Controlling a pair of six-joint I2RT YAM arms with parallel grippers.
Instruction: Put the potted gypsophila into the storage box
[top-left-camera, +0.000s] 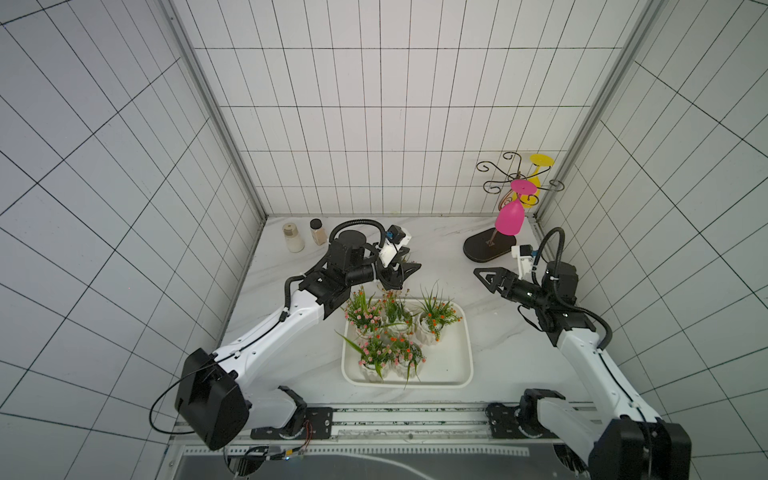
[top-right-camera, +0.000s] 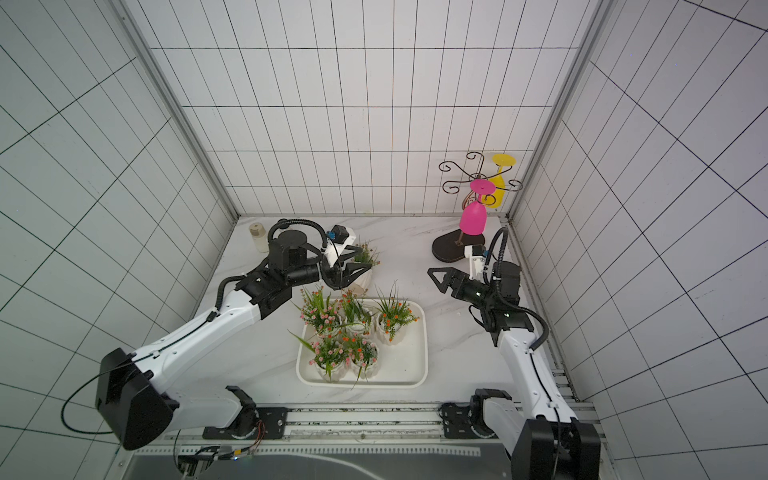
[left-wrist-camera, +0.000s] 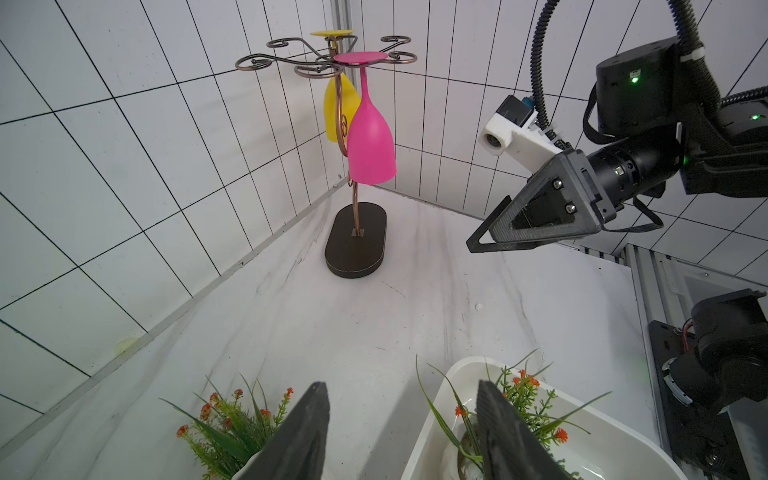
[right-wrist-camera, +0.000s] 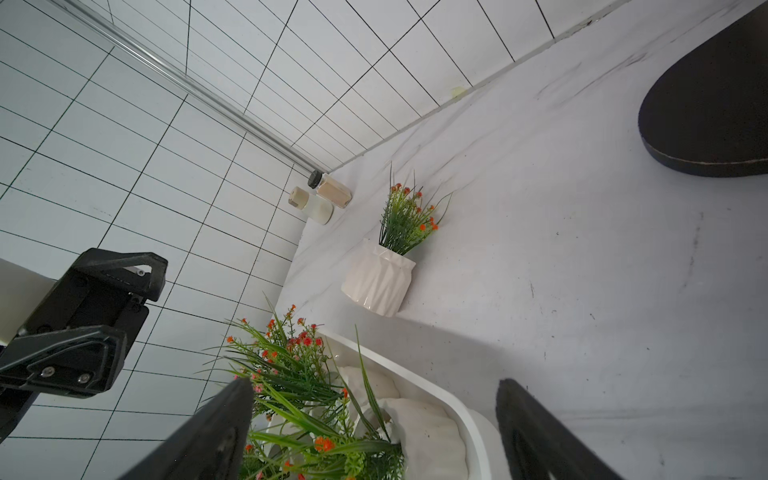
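Observation:
My left gripper (top-left-camera: 406, 272) hangs above the back-left of the white tray (top-left-camera: 460, 372); its fingers show apart in the left wrist view with nothing visible between, though how far open is unclear. A white ribbed pot (right-wrist-camera: 376, 280) of orange-flowered greenery (right-wrist-camera: 408, 216) lies on its side on the counter just outside the tray, behind that gripper in the top views. Several potted flowering plants (top-right-camera: 392, 320) fill much of the tray. My right gripper (top-right-camera: 436, 277) is open and empty, right of the tray, above the counter.
A black-based stand (top-left-camera: 480, 246) with pink and yellow glasses is at the back right. Two shakers (top-left-camera: 293, 237) stand at the back left. Tiled walls enclose the counter; the tray's right end has bare space.

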